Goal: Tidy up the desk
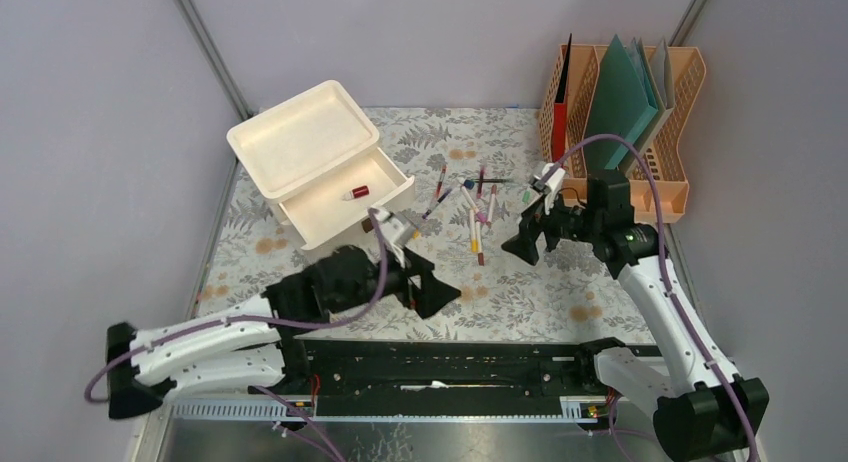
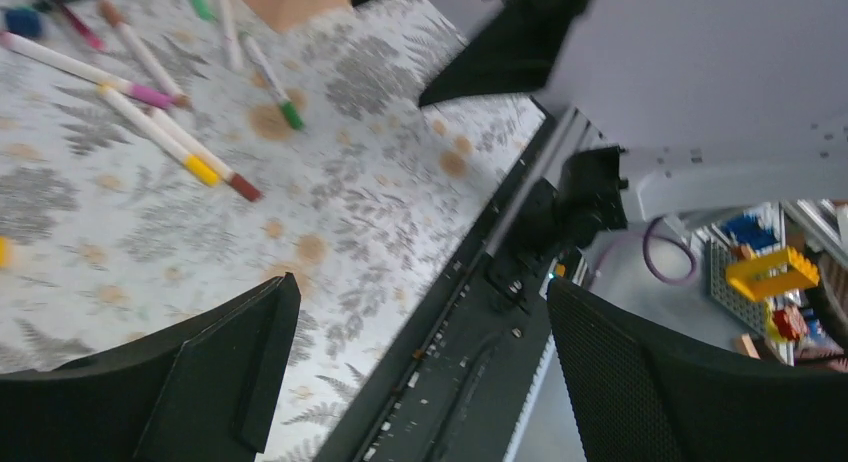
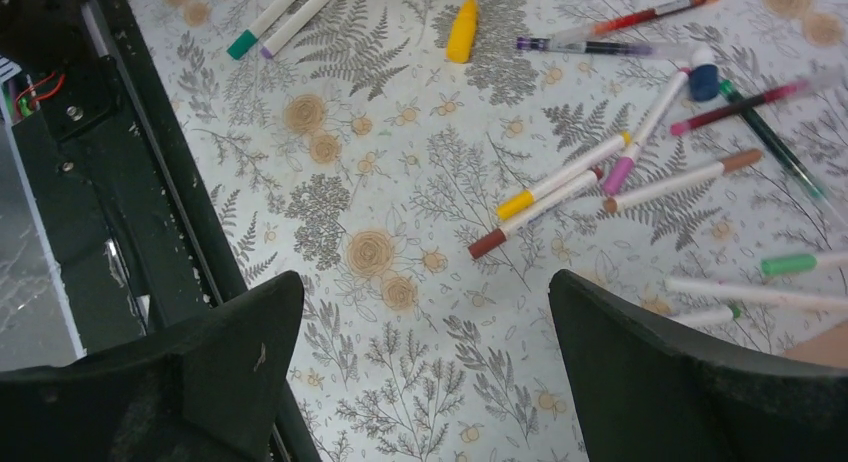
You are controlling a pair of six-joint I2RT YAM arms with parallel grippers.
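Loose markers and pens, such as a yellow-ended marker (image 3: 565,174), a brown-ended marker (image 3: 535,213) and a green pen (image 3: 775,142), lie on the patterned desk. A white box (image 1: 300,142) stands at the back left, its drawer (image 1: 330,204) out with a red-and-white item (image 1: 356,193) inside. My left gripper (image 1: 430,287) is over the front middle of the desk, its fingers apart with nothing between them. Over the desk right of the markers hangs my right gripper (image 1: 531,244), open and empty. My left arm hides the markers near the drawer from above.
A peach organizer (image 1: 685,172) with a teal folder (image 1: 615,107) and a red folder (image 1: 560,127) stands at the back right. A small yellow item (image 3: 462,30) and a green-ended marker (image 3: 270,20) lie apart from the main cluster. The front right desk surface is bare.
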